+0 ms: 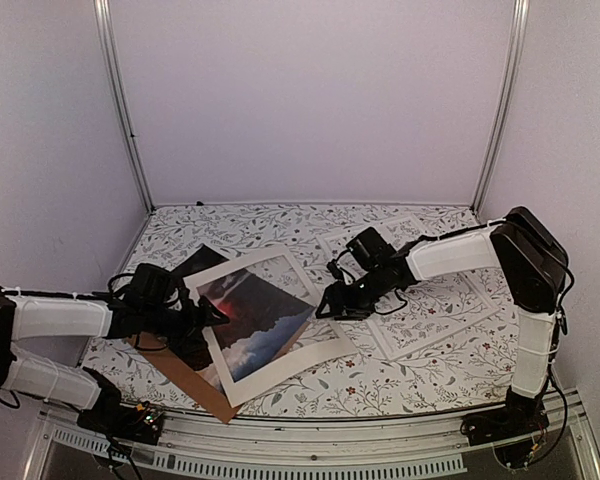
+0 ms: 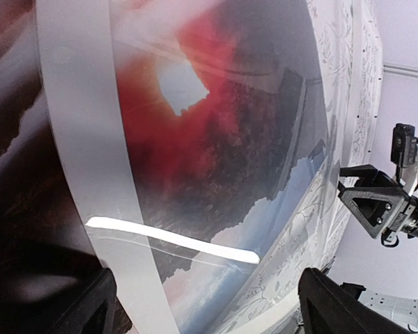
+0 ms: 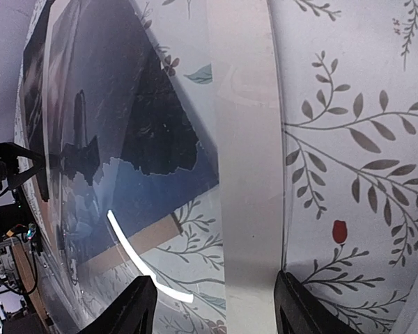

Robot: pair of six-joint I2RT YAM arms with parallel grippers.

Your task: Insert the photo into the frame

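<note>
A white mat frame lies over part of a large, brown-edged picture of dark red sky and clouds (image 1: 250, 315), which reaches out past the frame's left side. Clear film with glare covers them in the wrist views. My left gripper (image 1: 205, 316) is low over the frame's left border, its fingers apart in the left wrist view, either side of that border's lower part. My right gripper (image 1: 335, 308) is open at the frame's right strip (image 3: 249, 209), fingertips down at the surface.
A second white frame or clear sheet (image 1: 430, 330) lies on the patterned table at the right, partly under my right arm. The back of the table (image 1: 250, 222) is clear.
</note>
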